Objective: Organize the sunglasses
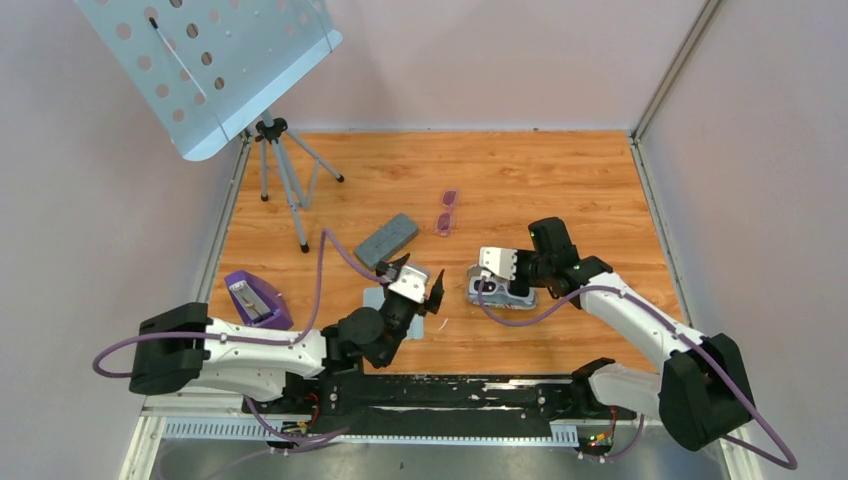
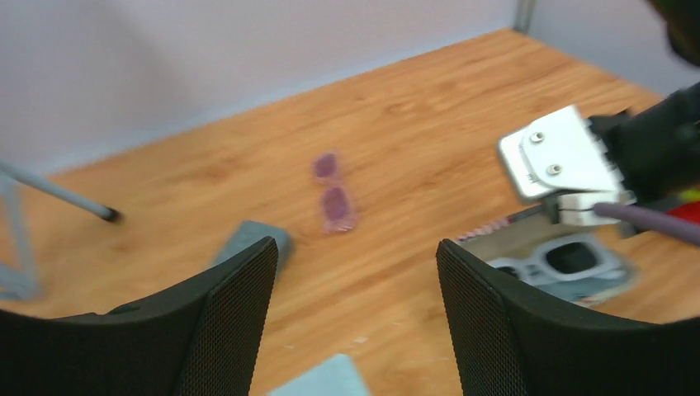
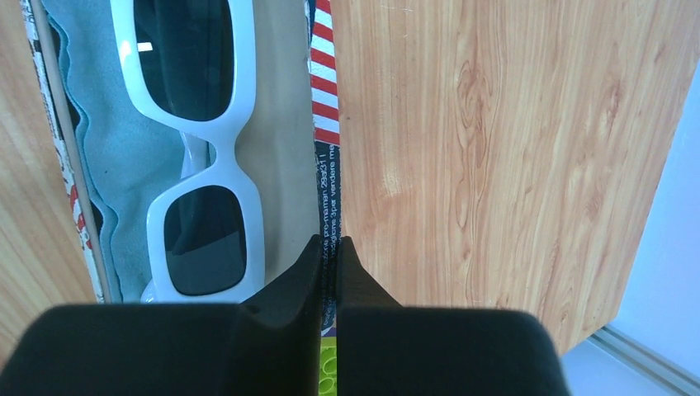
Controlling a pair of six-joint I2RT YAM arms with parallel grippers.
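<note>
White-framed sunglasses [image 3: 219, 165] with dark lenses lie in an open case [image 3: 285, 124], on top of a folded blue cloth [image 3: 103, 124]. My right gripper is shut on the case's thin striped and printed edge, its fingers pinching that wall. In the top view the right arm partly hides the case [image 1: 500, 298]. My left gripper [image 1: 412, 280] stands open over the light blue cloth [image 1: 373, 298], nothing between its fingers. Pink sunglasses [image 1: 447, 212] lie on the table behind, with a grey case [image 1: 387, 240] to their left.
A purple holder [image 1: 258, 300] sits at the left front. The tripod [image 1: 290, 185] and its perforated panel [image 1: 220, 70] stand at the back left. Bare table stretches across the back right.
</note>
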